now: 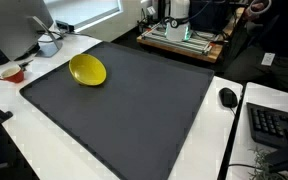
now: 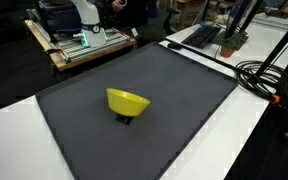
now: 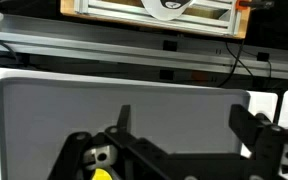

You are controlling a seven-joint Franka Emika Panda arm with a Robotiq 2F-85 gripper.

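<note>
A yellow bowl (image 1: 87, 69) rests on the dark grey board (image 1: 134, 110), towards its far left corner in exterior view 1. Exterior view 2 shows the bowl (image 2: 128, 103) from the side, with a small black object (image 2: 124, 120) at its underside; what that is I cannot tell. Only a sliver of the bowl (image 3: 102, 174) shows at the bottom edge of the wrist view. My gripper is open above the board, its two dark fingers wide apart and nothing between them. Neither exterior view shows the gripper.
A red and white cup (image 1: 13, 74) stands left of the board. A mouse (image 1: 228, 97) and keyboard (image 1: 275, 130) lie to the right. Coiled black cables (image 2: 258, 75) sit beyond the board's edge. Most of the board is clear.
</note>
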